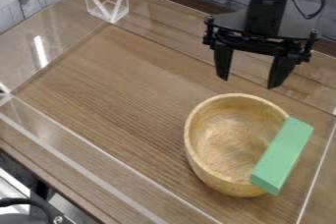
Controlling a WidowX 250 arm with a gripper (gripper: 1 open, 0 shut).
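A black robot gripper point(251, 63) hangs from the top right over the table, above and behind a round tan bowl point(223, 140). Its two fingers point down and stand wide apart, with nothing visible between them. A flat green rectangular block point(280, 155) leans across the right part of the bowl, over its rim.
The wooden table point(98, 90) is clear in the middle. A small clear plastic V-shaped piece point(109, 6) sits near the back left corner. The table's edge runs along the lower left, with cables beyond it.
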